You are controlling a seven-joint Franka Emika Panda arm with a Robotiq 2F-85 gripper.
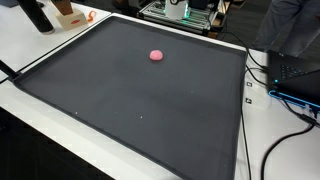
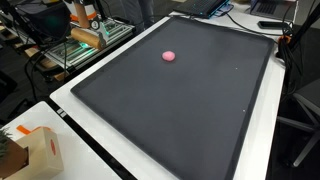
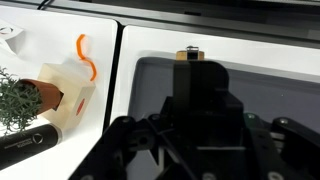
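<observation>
In the wrist view my black gripper points toward the tray's edge. A small tan piece (image 3: 190,55) with a dark, metallic-looking top shows right at the fingertips. No such piece lies along the tray edge in the exterior views, so the gripper appears shut on it. Its lower part is hidden behind the fingers. A pink round object (image 1: 156,55) sits by itself on the dark grey tray (image 1: 135,95), toward the far side; exterior view 2 also shows the pink object (image 2: 168,56). The gripper cannot be clearly made out in either exterior view.
Beside the tray, a potted plant (image 3: 22,102), a pale wooden block (image 3: 72,90), a black cylinder (image 3: 25,146) and an orange hook-shaped item (image 3: 86,57) share the white table. A laptop (image 1: 292,78) with cables lies opposite. Most of the tray is bare.
</observation>
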